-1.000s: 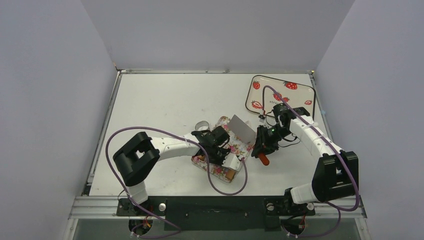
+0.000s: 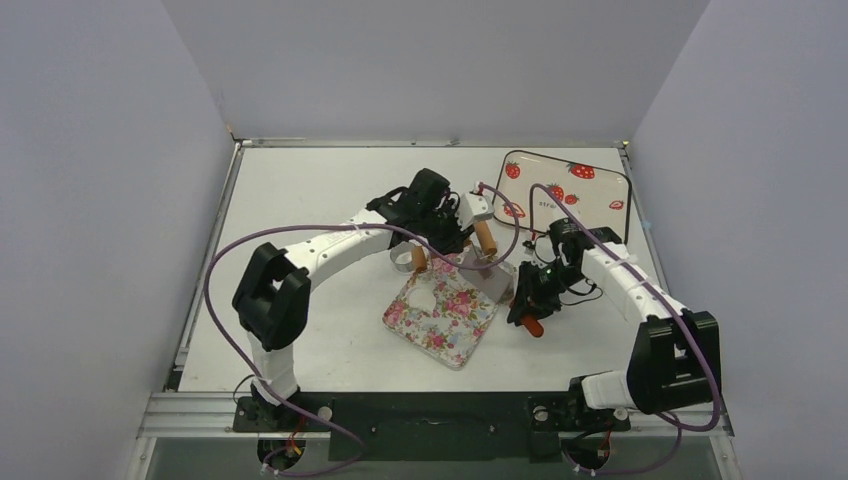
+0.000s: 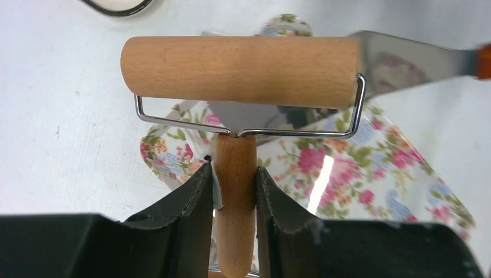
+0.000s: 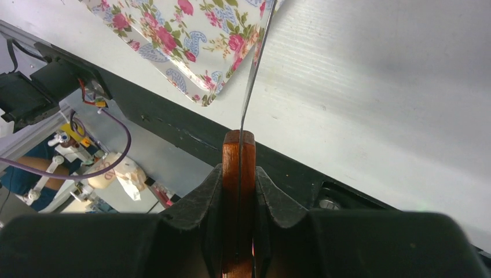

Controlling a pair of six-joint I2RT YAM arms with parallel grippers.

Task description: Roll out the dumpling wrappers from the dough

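My left gripper grips the wooden handle of a double-ended rolling pin, raised over the floral mat in the left wrist view; a pale scrap clings beside the handle. My right gripper is shut on the red-brown handle of a metal scraper. The scraper's blade is over the mat's right part in the top view. A pale round piece, apparently flattened dough, lies on the mat.
A strawberry-print tray lies at the back right. A metal ring stands left of the mat, partly hidden. The table's left and back areas are otherwise clear.
My left arm has lifted and moved toward the back with the rolling pin, uncovering the mat and round piece. My right arm has shifted slightly toward the front with the scraper.
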